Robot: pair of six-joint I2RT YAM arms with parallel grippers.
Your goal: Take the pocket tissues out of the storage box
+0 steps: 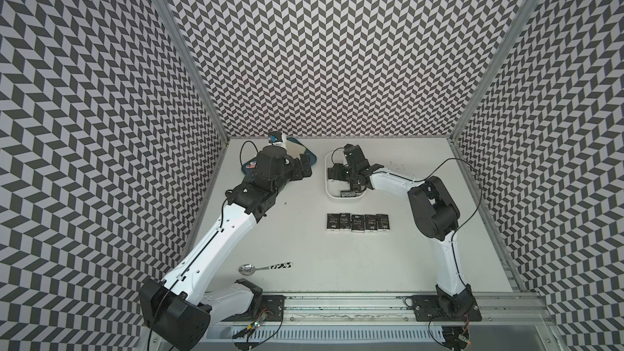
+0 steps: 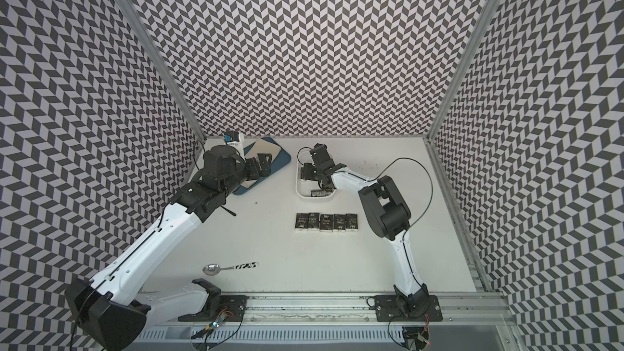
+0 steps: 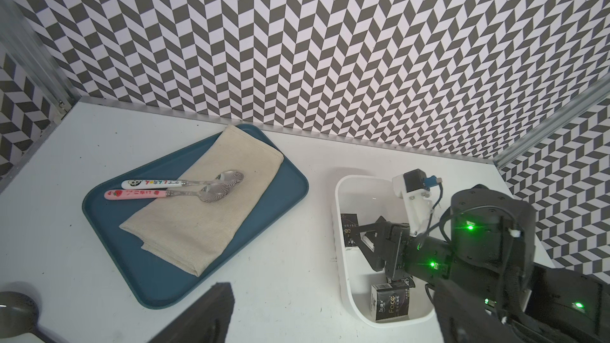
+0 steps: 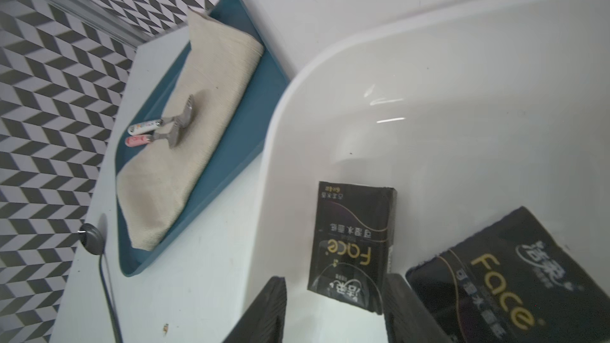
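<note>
In the right wrist view, one black pocket tissue pack [image 4: 350, 241] lies against the near-left wall inside the white storage box [image 4: 413, 31]. Another black pack [image 4: 508, 273] rests at an angle to its right. My right gripper is open inside the box, its fingertips close to the first pack, nothing gripped. Outside the box, several removed-looking black packs [image 1: 357, 222] stand in a row on the table. The left gripper hangs open and empty, left of the box near the tray. My right arm hides part of the box in the top views.
A blue tray [image 3: 152, 292] holds a folded beige cloth [image 3: 209, 216] with two colourful-handled utensils [image 3: 146, 184]. One spoon [image 1: 247, 269] with a patterned handle lies near the front left. Bare table surrounds the row of packs.
</note>
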